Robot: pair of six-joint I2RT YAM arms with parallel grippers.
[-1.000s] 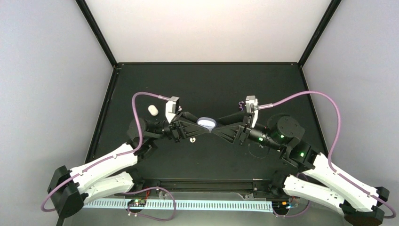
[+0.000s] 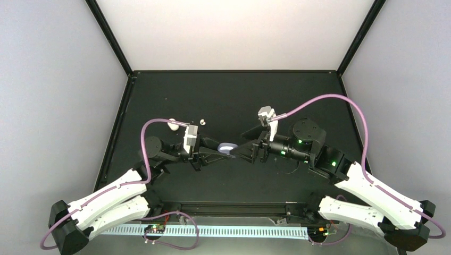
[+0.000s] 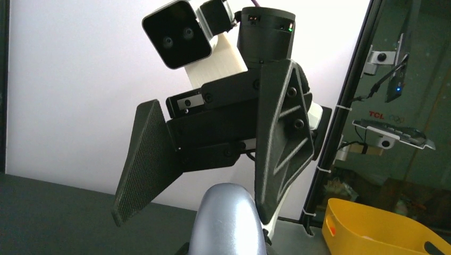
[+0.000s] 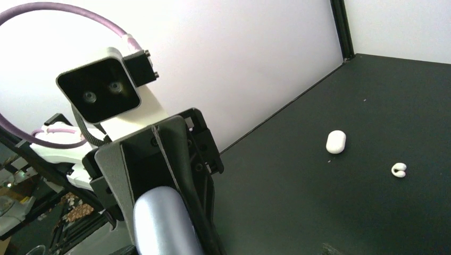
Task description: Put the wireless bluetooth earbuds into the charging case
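A silvery rounded case [image 2: 227, 148] is held by my left gripper [image 2: 224, 151] at the centre, also large at the bottom of the left wrist view [image 3: 227, 223] and right wrist view [image 4: 165, 223]. My right gripper [image 2: 243, 143] stands open facing it, its fingers either side of the case's near end; whether they touch is unclear. A white rounded pod [image 4: 335, 142] and a small white piece [image 4: 398, 169], perhaps earbuds, lie on the dark table behind the arms.
The dark table [image 2: 223, 95] is otherwise bare at the back and front. Light walls enclose it on the sides and rear. A yellow basket [image 3: 383, 228] shows outside in the left wrist view.
The left gripper has drawn slightly left since a second ago, with the case.
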